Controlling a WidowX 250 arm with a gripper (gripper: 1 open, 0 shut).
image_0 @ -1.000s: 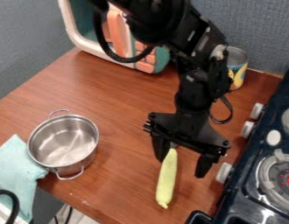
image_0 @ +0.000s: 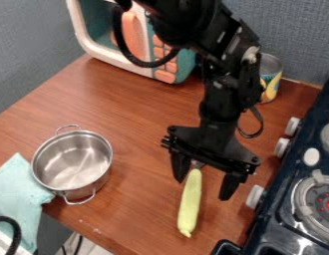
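Note:
My black gripper (image_0: 203, 174) hangs low over the wooden table (image_0: 141, 110), its two fingers spread apart above the upper end of a pale yellow corn-like object (image_0: 190, 207). That object lies lengthwise toward the front of the table. I cannot tell whether the left finger touches it. A steel pot (image_0: 72, 157) with two handles stands to the left.
A black stove (image_0: 294, 229) with knobs fills the right edge. A can (image_0: 270, 80) and a white-and-teal toy box (image_0: 94, 40) stand at the back. A light blue cloth (image_0: 14, 194) lies at the front left corner.
The gripper has shifted very slightly over the last second; the objects on the table have stayed in place.

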